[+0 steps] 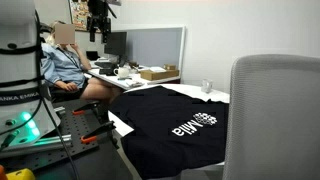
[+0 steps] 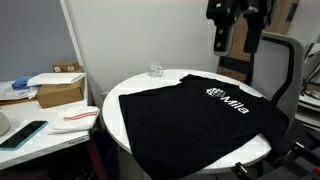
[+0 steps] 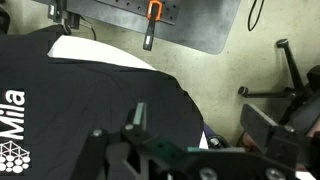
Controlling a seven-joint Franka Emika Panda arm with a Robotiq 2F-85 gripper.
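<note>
A black cloth with white "Mila" lettering lies spread over the white round table. In the wrist view the same cloth fills the lower left, and its lettering sits at the left edge. My gripper is open, its fingers wide apart with nothing between them. From above, one finger appears over the cloth and the other over the floor beyond its edge. The gripper stays apart from the cloth, near the table's edge; its exact height is hard to judge.
A white mug stands at the table's far side. Cardboard boxes, tissues and a phone occupy a neighbouring desk. A grey chair stands close to the table. A person sits beyond the arm.
</note>
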